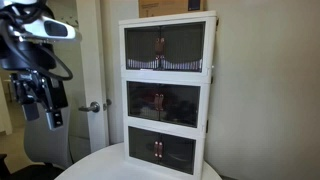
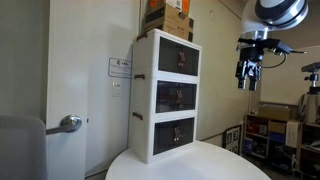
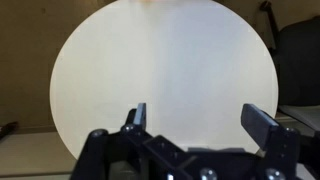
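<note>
A white three-tier cabinet (image 1: 207, 100) stands on a round white table (image 2: 190, 165). Each tier has dark see-through doors with brown handles: top doors (image 1: 180, 47), middle doors (image 1: 180, 104) and bottom doors (image 1: 178, 152), all looking closed. My gripper is open, its black fingers (image 3: 138, 117) wide apart over the bare tabletop with nothing between them. In exterior view 2 the gripper (image 2: 247, 84) hangs high above the table, well to the right of the cabinet and apart from it. The cabinet does not show clearly in the wrist view.
Cardboard boxes (image 2: 172, 20) sit on top of the cabinet. Behind it is a wall, with a white door and its metal handle (image 2: 68, 124) to the left. A grey chair (image 1: 48, 139) stands beside the table. The tabletop in front of the cabinet is clear.
</note>
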